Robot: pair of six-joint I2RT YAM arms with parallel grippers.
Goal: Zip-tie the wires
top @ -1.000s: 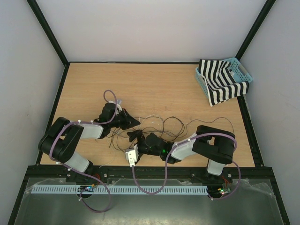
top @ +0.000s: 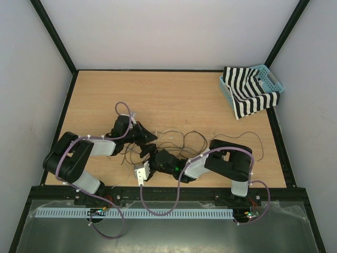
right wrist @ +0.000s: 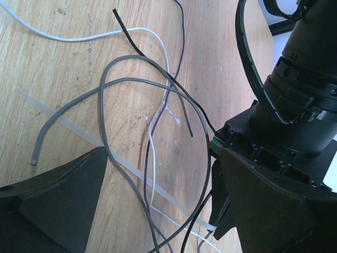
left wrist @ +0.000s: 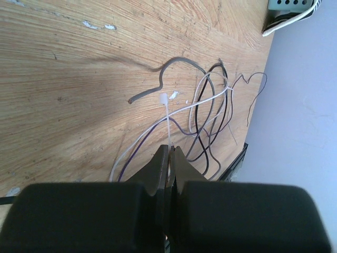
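Observation:
A thin translucent zip tie [left wrist: 168, 124] runs from the tips of my left gripper, which is shut on it. In the right wrist view, the zip tie [right wrist: 129, 167] stretches diagonally among the wires, one end at the left gripper's black fingers [right wrist: 224, 216]. Grey, black, white and purple wires [left wrist: 202, 113] lie in loose loops on the table. My right gripper stands open, its fingers [right wrist: 58, 203] spread either side of the zip tie and some wires. Which wires pass over or under the zip tie is hard to tell.
At the back right stands a light blue basket [top: 225, 90] with a black-and-white striped cloth [top: 245, 95] over it. One wire [top: 253, 133] trails to the right. The back half of the wooden table [top: 147, 95] is clear apart from the basket and cloth. Both grippers are close together.
My right arm has shifted a little to the left in the top view, bringing its gripper nearer the left one. The left arm looks still.

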